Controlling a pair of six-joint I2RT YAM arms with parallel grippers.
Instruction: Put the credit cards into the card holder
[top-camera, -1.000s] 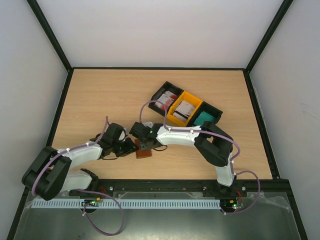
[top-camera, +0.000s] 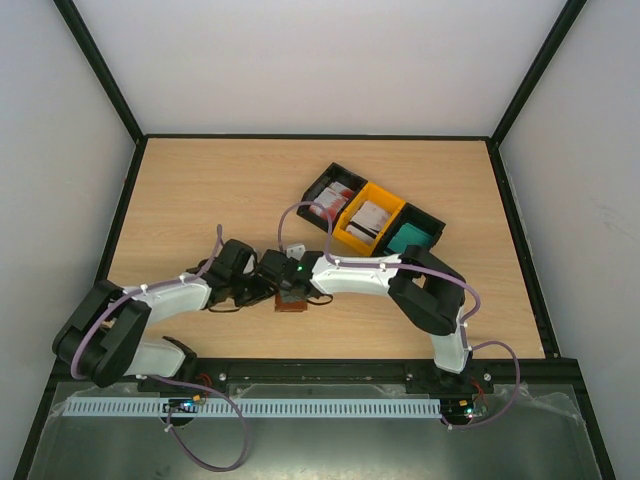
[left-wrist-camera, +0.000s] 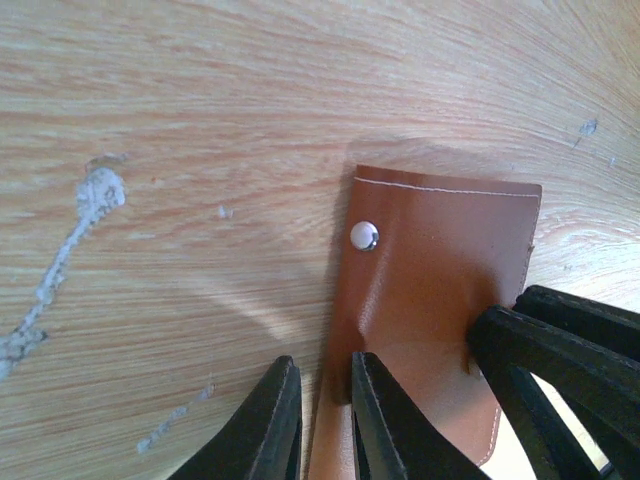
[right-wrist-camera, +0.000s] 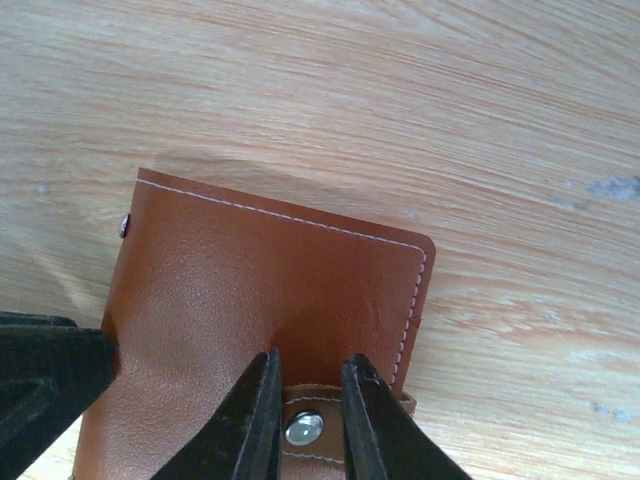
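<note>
The brown leather card holder (top-camera: 291, 306) lies flat on the table, its upper part hidden by the grippers in the top view. In the left wrist view, my left gripper is shut on one long side edge of the card holder (left-wrist-camera: 430, 250), near a silver snap. My right gripper stands partly open over the card holder (right-wrist-camera: 260, 270), its fingers on either side of the small strap tab with a snap (right-wrist-camera: 305, 428). No card shows between any fingers. Whitish cards (top-camera: 371, 217) lie in the yellow bin, and more cards (top-camera: 331, 199) in a black bin.
A row of bins stands behind the right arm: a black bin (top-camera: 318, 183), a yellow bin (top-camera: 388, 197) and another black bin (top-camera: 432, 223) holding something teal (top-camera: 408, 238). The two grippers are close together over the holder. The table's left and far areas are clear.
My left gripper has shifted slightly right and toward the far side. The card holder has turned a little and sits straighter. The right arm has hardly moved.
</note>
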